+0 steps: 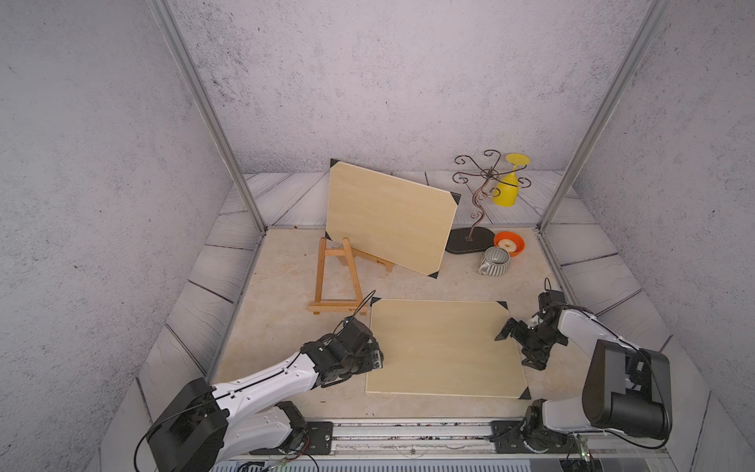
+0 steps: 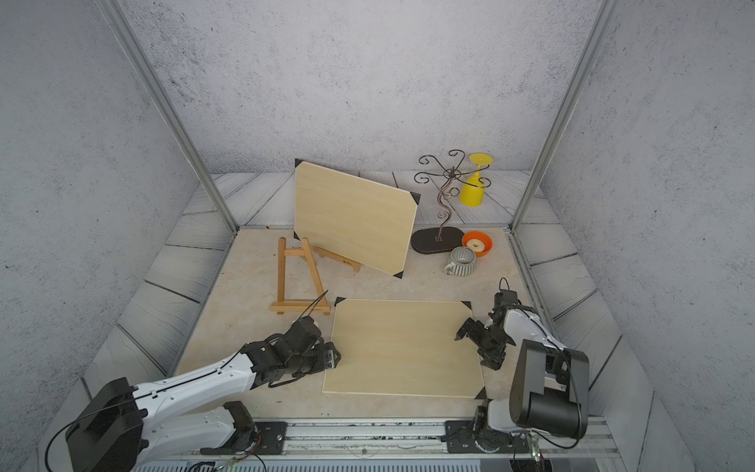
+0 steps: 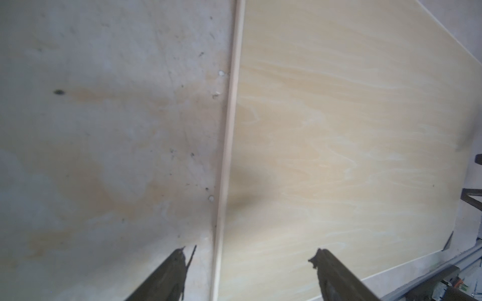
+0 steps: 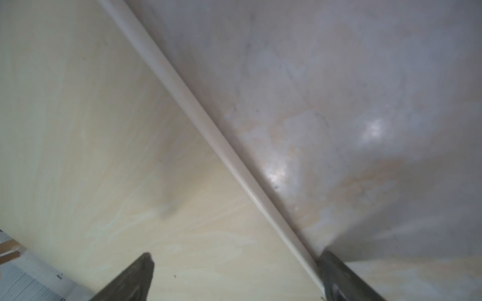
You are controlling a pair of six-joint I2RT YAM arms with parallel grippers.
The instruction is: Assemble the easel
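Observation:
A pale board (image 1: 440,346) with black corners lies flat in front of a small wooden easel frame (image 1: 321,275). A second board (image 1: 389,216) leans on another wooden support behind. My left gripper stands open over the flat board's left edge, nothing between its fingers. My right gripper is open at that board's right edge, very low, one fingertip (image 4: 328,266) close against the edge on the outer side.
At the back right are a wire stand (image 1: 468,244) with a yellow goblet (image 1: 505,188), an orange bowl (image 1: 515,240) and a ribbed mug (image 1: 495,263). Tabletop is clear left of the easel frame.

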